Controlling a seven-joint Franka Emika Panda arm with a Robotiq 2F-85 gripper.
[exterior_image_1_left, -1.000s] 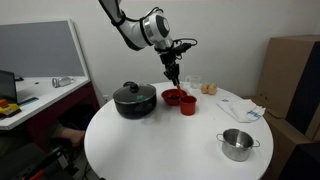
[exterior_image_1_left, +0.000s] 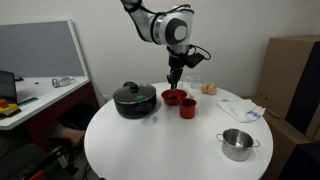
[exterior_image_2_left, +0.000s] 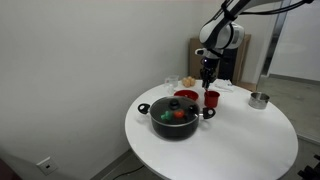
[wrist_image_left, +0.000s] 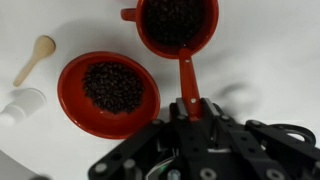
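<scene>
My gripper is shut on the orange-red handle (wrist_image_left: 188, 82) of a utensil, which reaches to the rim of the red mug (wrist_image_left: 207, 38). Its far end is hard to tell apart from the mug and the dark beans (wrist_image_left: 176, 18) inside. Beside the mug lies a red bowl (wrist_image_left: 70, 108), with more dark beans heaped in it. Exterior view 1 shows the mug (exterior_image_1_left: 188, 111) just in front of the bowl (exterior_image_1_left: 174, 101); my gripper hangs above them. The same mug (exterior_image_2_left: 211, 99) stands below the arm in exterior view 2.
A black lidded pot (exterior_image_1_left: 135, 99) stands left of the bowl, and a steel pot (exterior_image_1_left: 237, 148) at the table's right. A wooden spoon (wrist_image_left: 36, 60) and a white bottle (wrist_image_left: 22, 106) lie near the bowl. The front of the white table (exterior_image_1_left: 150, 158) is clear.
The arm's wrist has swung to the right and turned over the past second, above the bowl and mug. Mug, bowl and pots look unmoved.
</scene>
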